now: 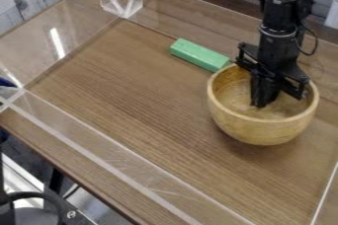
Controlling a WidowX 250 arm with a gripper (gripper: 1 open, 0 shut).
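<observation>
My black gripper reaches down into a wooden bowl on the right side of the table, its fingertips inside near the middle of the bowl. It looks shut; I cannot see anything between its fingers, though the tips are partly hidden by the rim. A green block lies on the table just behind and left of the bowl.
The wooden table is mostly clear in the middle and left. A clear plastic piece stands at the back left. A dark cable or part is at the front left corner.
</observation>
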